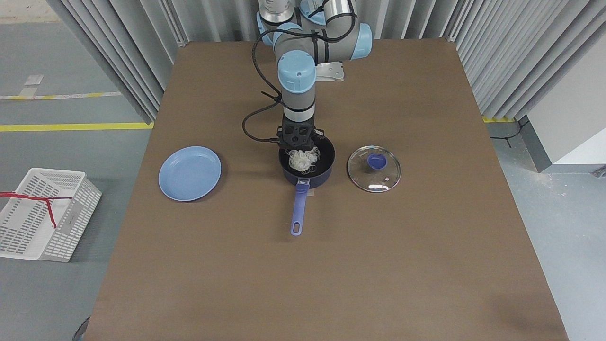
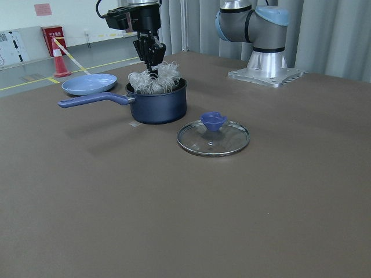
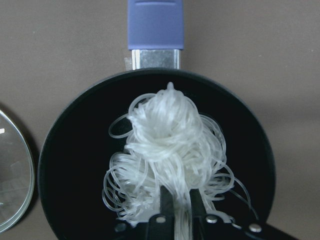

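Note:
My gripper is lowered over the dark blue saucepan (image 2: 157, 109), shut on a bundle of white noodles (image 3: 167, 130); strands run up between its fingers. The noodles sit in and just above the pot, filling much of its interior in the wrist view, with some loops near the rim in the left view. The pot's blue handle (image 1: 299, 207) points toward the front of the table. The arm hides the back of the pot in the front view.
A glass lid with blue knob (image 1: 376, 161) lies right of the pot. An empty blue plate (image 1: 190, 173) is at the left. The brown table's front (image 1: 324, 284) is clear. A white basket (image 1: 74, 221) stands on the floor to the left.

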